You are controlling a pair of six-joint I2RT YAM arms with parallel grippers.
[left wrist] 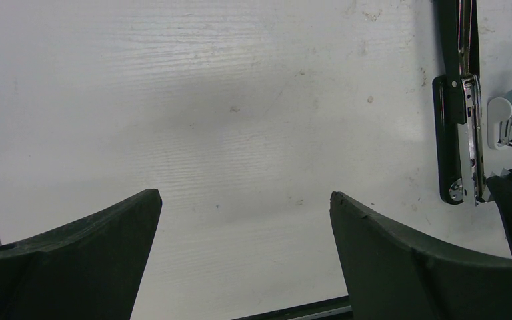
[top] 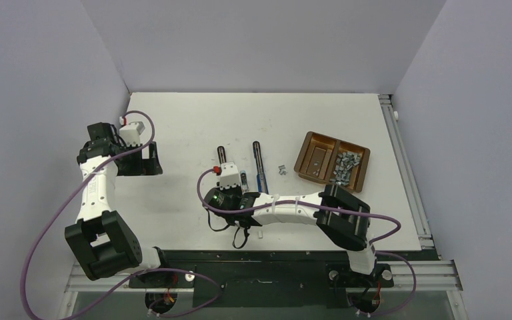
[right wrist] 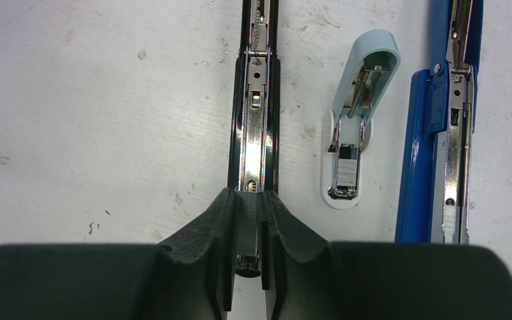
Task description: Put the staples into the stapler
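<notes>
The black stapler (right wrist: pixel 254 133) lies opened, its channel exposed, with my right gripper over its near end, shut on a strip of staples (right wrist: pixel 247 220) at the channel. A small light-blue stapler (right wrist: pixel 370 60) with white base and a long blue stapler (right wrist: pixel 420 160) stand opened to its right. My left gripper is open over bare table at the left, the black stapler (left wrist: pixel 453 47) at the right of its view.
A brown two-compartment tray (top: pixel 317 140) with grey staple strips in its right part sits at the right. A few loose staple pieces (top: pixel 282 170) lie beside the blue stapler. The back of the table is clear.
</notes>
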